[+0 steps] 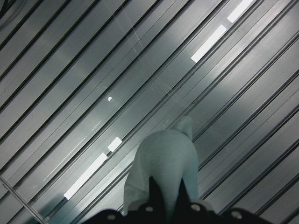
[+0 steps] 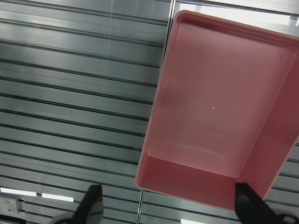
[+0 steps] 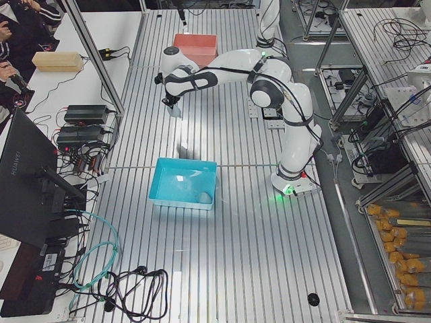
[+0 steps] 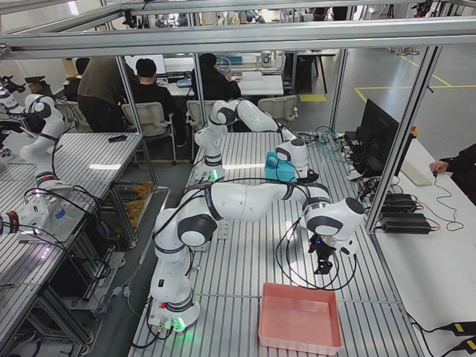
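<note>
My left gripper [image 3: 171,101] hangs over the slatted table between the two bins, shut on a pale grey-green soft object [image 1: 161,163], apparently a stuffed plush toy, visible below it in the left camera and large in the left wrist view. A blue bin [image 3: 182,182] sits nearer, with a small pale item [image 3: 203,197] inside. A pink bin [image 4: 300,345] stands at the far end, empty in the right wrist view. My right gripper [image 4: 323,260] is held above and just beside that bin, its fingers apart and nothing seen between them.
A monitor [image 3: 27,195], black boxes and cables line the table's left edge in the left camera. Loose cable loops [image 3: 135,296] lie at the near left. The table [image 3: 242,256] is largely bare around the blue bin.
</note>
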